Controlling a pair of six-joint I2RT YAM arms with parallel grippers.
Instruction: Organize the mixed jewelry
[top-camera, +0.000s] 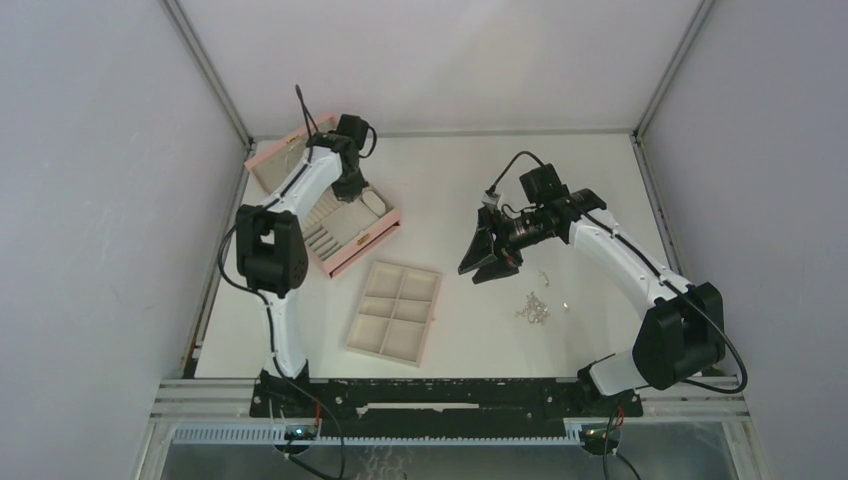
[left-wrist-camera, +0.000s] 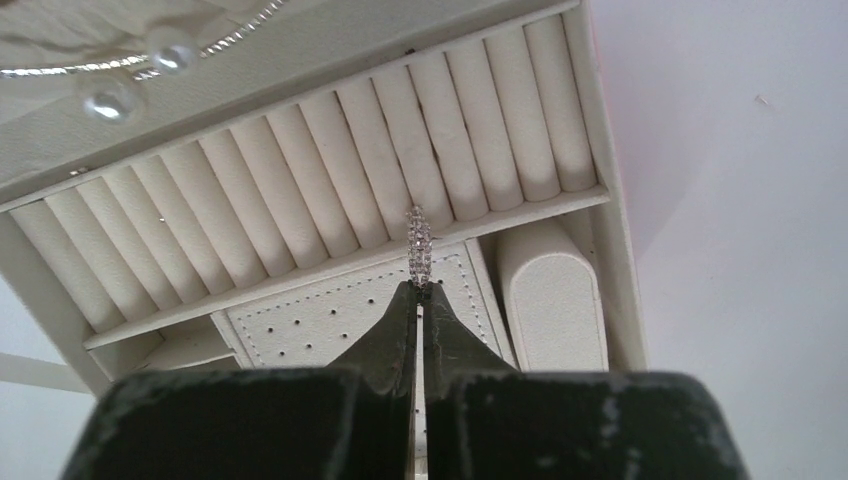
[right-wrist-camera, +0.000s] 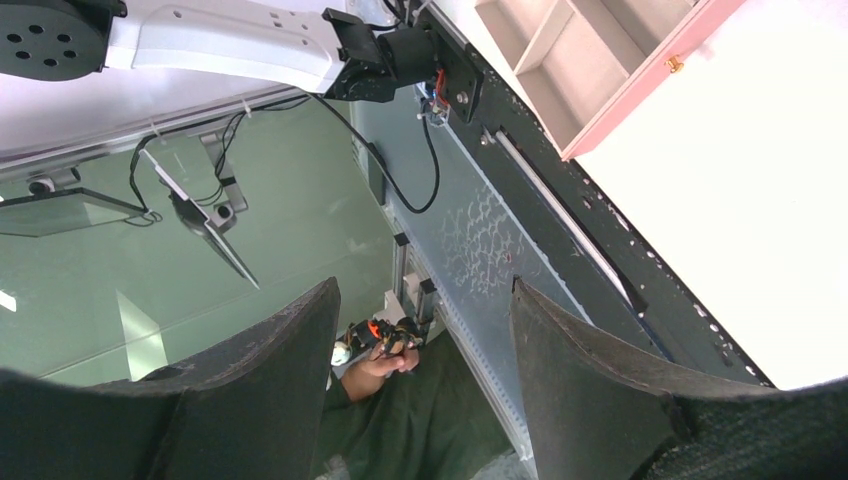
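A sparkling silver ring (left-wrist-camera: 419, 240) stands at the fingertips of my left gripper, which is shut on its lower end. Behind it run the cream ring rolls (left-wrist-camera: 305, 180) of the open jewelry box (top-camera: 366, 242); whether the ring touches them I cannot tell. Below the rolls lies a dotted pad (left-wrist-camera: 290, 325), with a rounded cushion (left-wrist-camera: 555, 300) to its right. My right gripper (top-camera: 477, 270) hangs open over the table's middle, its fingers (right-wrist-camera: 280, 370) apart and empty. A small heap of jewelry (top-camera: 534, 309) lies on the right of the table.
A pink tray with several empty compartments (top-camera: 406, 340) sits in front of the box. In the raised lid lies a pearl necklace (left-wrist-camera: 172, 52). Loose small pieces, one of them a tiny item (top-camera: 566, 306), lie near the heap. The table's back middle is clear.
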